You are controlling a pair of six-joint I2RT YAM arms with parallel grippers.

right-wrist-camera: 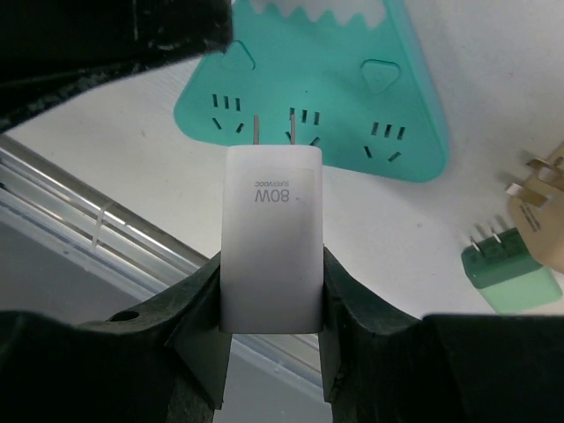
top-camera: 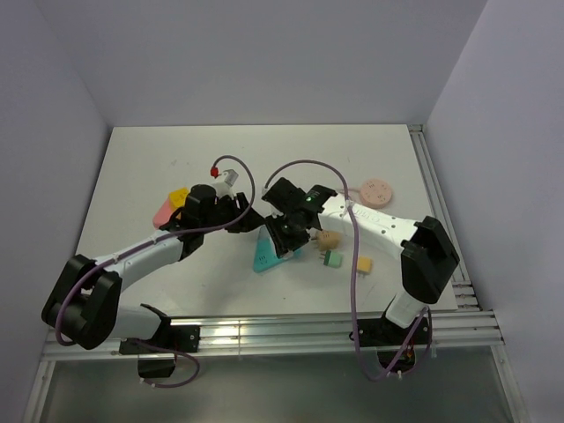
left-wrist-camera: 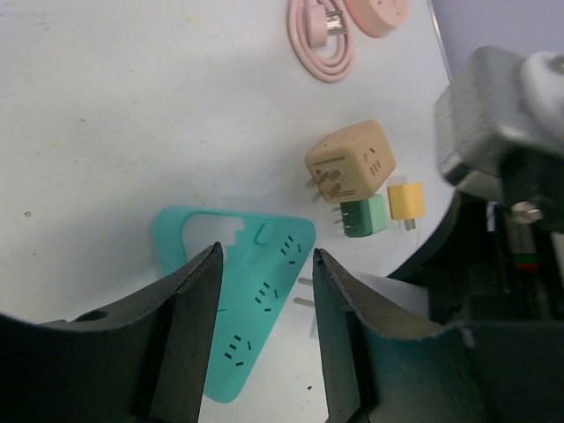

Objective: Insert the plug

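The teal power strip (right-wrist-camera: 308,106) lies mid-table, its socket face up. My right gripper is shut on a white 80W charger plug (right-wrist-camera: 271,220), whose two prongs point toward the strip's sockets in the right wrist view; whether they touch it is not clear. My left gripper stands open just left of the right one, over the strip, with nothing seen between its fingers; in the left wrist view the white plug is partly hidden behind its right finger.
To the strip's right lie a beige adapter (left-wrist-camera: 348,159), a green plug (left-wrist-camera: 361,216), a yellow plug (left-wrist-camera: 407,201) and a pink coiled cord (left-wrist-camera: 322,62). Yellow and pink items (top-camera: 169,203) sit at far left. The back of the table is clear.
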